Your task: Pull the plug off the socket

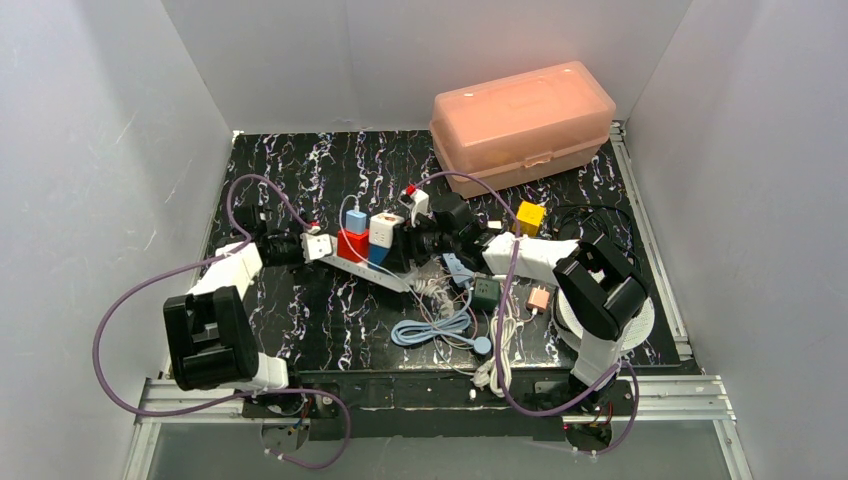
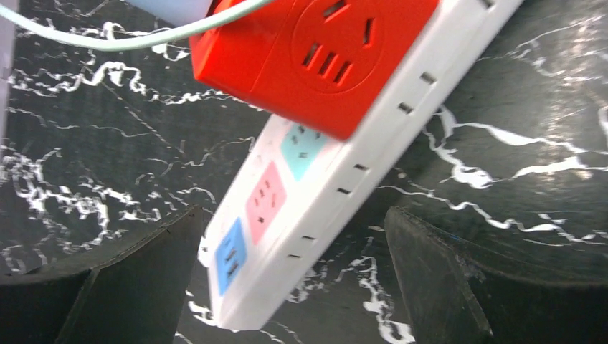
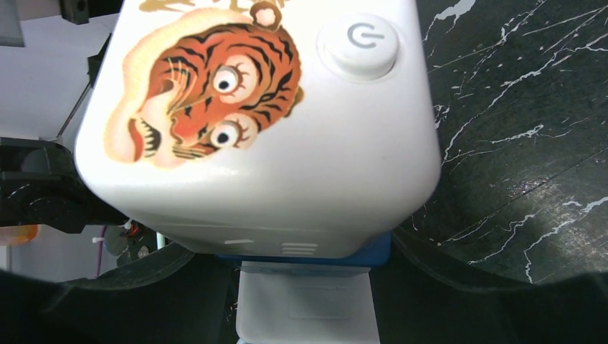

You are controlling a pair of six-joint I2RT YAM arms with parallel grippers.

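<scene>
A white power strip (image 2: 333, 197) lies on the black marble surface, bearing a red cube plug (image 2: 308, 64), a small light-blue plug (image 1: 356, 219) and a white-and-blue plug with a tiger sticker (image 3: 258, 172). My left gripper stands open over the strip's free end, whose coloured sockets lie between its fingers, apparently not gripped. My right gripper is shut on the white-and-blue plug at the strip's other end. The top view partly hides that plug (image 1: 386, 225) behind the gripper.
A pink lidded box (image 1: 520, 120) stands at the back right. Coiled cables (image 1: 430, 330), several adapters, a yellow cube (image 1: 530, 216) and a round white object (image 1: 635, 325) crowd the right and front. The back left surface is clear.
</scene>
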